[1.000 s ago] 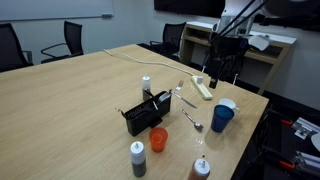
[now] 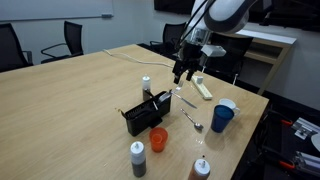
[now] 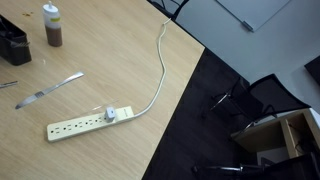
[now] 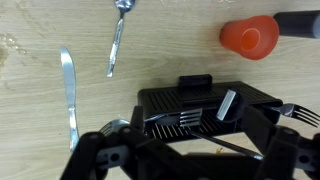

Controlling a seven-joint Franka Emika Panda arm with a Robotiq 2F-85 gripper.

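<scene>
My gripper (image 2: 183,79) hangs above the table, behind and to the right of a black slotted container (image 2: 149,114). The wrist view shows the gripper open, its dark fingers wide apart and nothing held. Below it lies the black container (image 4: 205,108), with a fork (image 4: 190,121) and a white-handled piece (image 4: 226,105) in or over it. Loose on the table are a knife (image 4: 69,92) and a spoon (image 4: 117,38). Another fork (image 4: 115,127) is partly covered by the left finger.
An orange cup (image 2: 158,138), blue cup (image 2: 222,117) and white cup (image 2: 228,104) stand nearby. Bottles (image 2: 138,156) occupy the front edge. A white power strip (image 3: 88,124) with its cord lies at the far side. The table's left half is clear.
Over the last second my gripper has travelled left in exterior view 1, from above the power strip toward the black container. The table objects look unmoved.
</scene>
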